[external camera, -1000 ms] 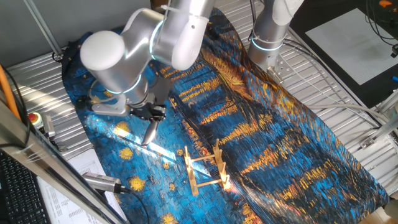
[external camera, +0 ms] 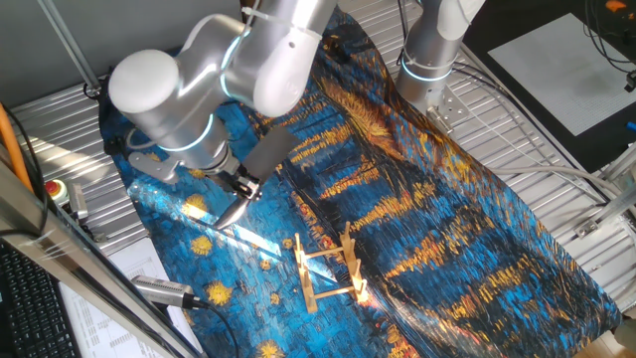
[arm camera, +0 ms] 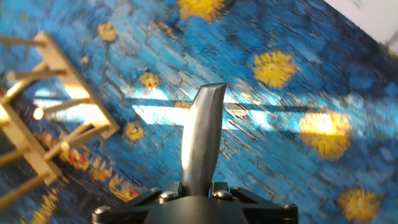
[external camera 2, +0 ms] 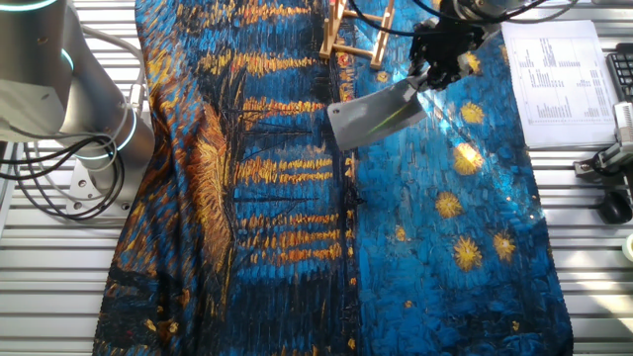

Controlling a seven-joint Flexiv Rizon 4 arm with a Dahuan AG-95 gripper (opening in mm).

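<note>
A cleaver with a broad grey blade (external camera 2: 376,117) and a metal handle (arm camera: 204,137) is held above the cloth. My gripper (external camera: 244,185) is shut on it where handle and blade meet. In the wrist view the handle sticks out ahead of the fingers, while the blade is hidden there. Exterior view 1 shows the blade (external camera: 266,155) reaching up and right from the gripper, the handle down and left. A small wooden rack (external camera: 306,280) with upright pegs stands on the cloth, apart from the cleaver. The wrist view has the rack (arm camera: 78,82) at its left side.
A blue and orange painted-pattern cloth (external camera 2: 435,287) covers the table, with folds toward my arm's base (external camera: 425,80). Printed paper (external camera 2: 559,84), a keyboard (external camera: 35,313) and a cabled grey device (external camera: 164,291) lie beyond its edge. Much of the cloth is bare.
In exterior view 1 my arm has shifted left, and the cleaver has turned so that more of its blade face shows. The grip persists; the rack has not moved.
</note>
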